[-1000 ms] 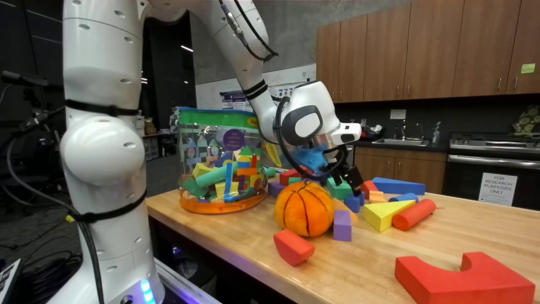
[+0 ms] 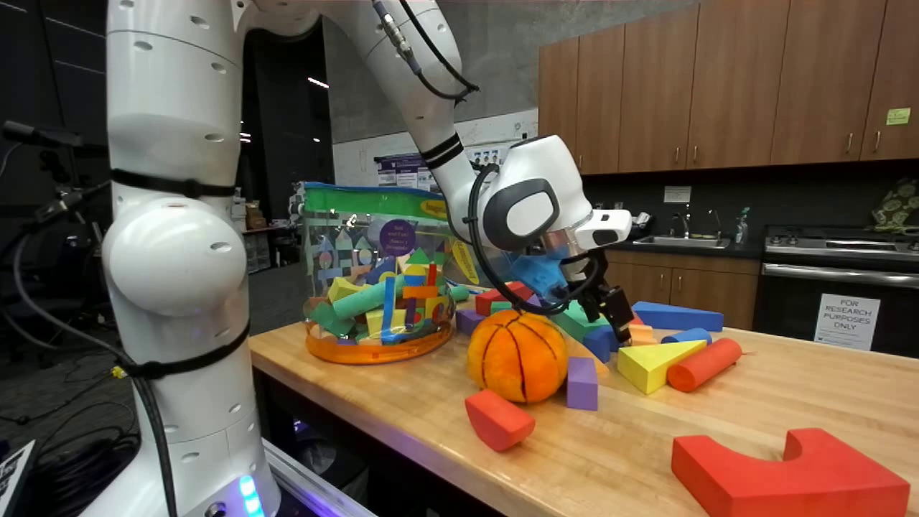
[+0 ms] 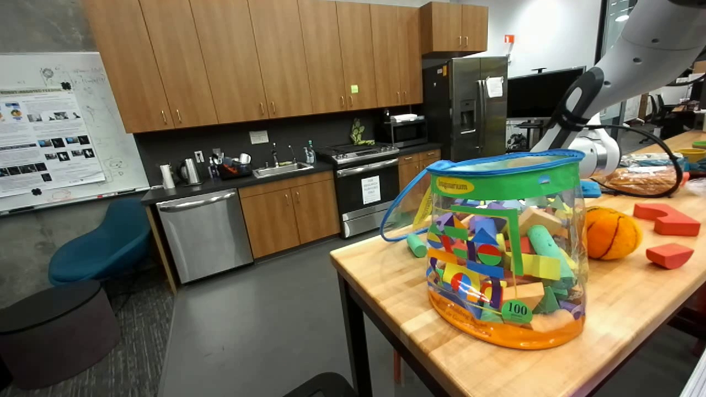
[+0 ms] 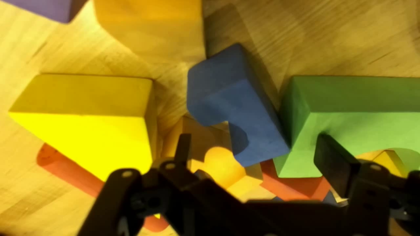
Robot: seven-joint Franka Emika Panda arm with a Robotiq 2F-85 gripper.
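My gripper is open, pointing down over a cluster of foam blocks, with nothing held. In the wrist view a notched blue block (image 4: 226,92) lies partly between and ahead of the fingers. The right fingertip overlaps a green arch block (image 4: 354,118); whether they touch I cannot tell. Left of the left finger is a yellow wedge (image 4: 94,122). An orange block with a curved cut (image 4: 222,169) and a red block (image 4: 291,183) show lower between the fingers. In exterior view 1 the gripper (image 2: 619,324) is low behind the purple block (image 2: 582,384).
A clear bag of blocks with an orange base (image 2: 379,348) stands by the arm. The plush orange ball (image 2: 518,357), a red cylinder (image 2: 704,365) and a large red arch (image 2: 784,478) surround the pile. Open tabletop lies at the right front.
My gripper has shifted slightly right and lower in exterior view 1. The ball, bag and foreground blocks look unmoved.
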